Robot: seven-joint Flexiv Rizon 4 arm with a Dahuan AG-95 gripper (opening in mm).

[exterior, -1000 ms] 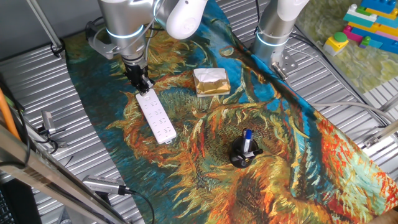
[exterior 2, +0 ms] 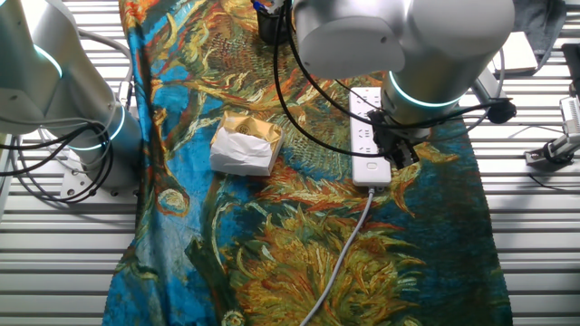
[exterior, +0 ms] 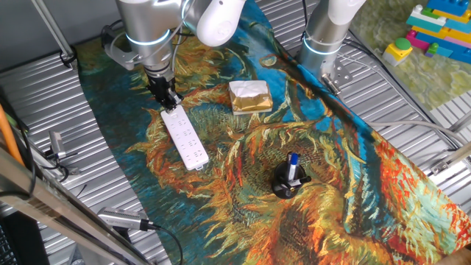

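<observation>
A white power strip (exterior: 186,140) lies flat on the patterned cloth, its row of sockets facing up. My black gripper (exterior: 172,107) points down at the strip's end nearest the arm, touching it or just above it. From the other side, the gripper (exterior 2: 401,158) overlaps the edge of the power strip (exterior 2: 370,172) near the end where its white cable (exterior 2: 342,255) comes out. The fingertips are small and dark, so whether they are apart or together does not show.
A white and gold box (exterior: 250,97) sits right of the strip. Farther forward stands a black holder (exterior: 288,185) with a blue-capped marker (exterior: 293,166) upright in it. The robot's base (exterior: 318,55) is at the back. Open cloth lies between these things.
</observation>
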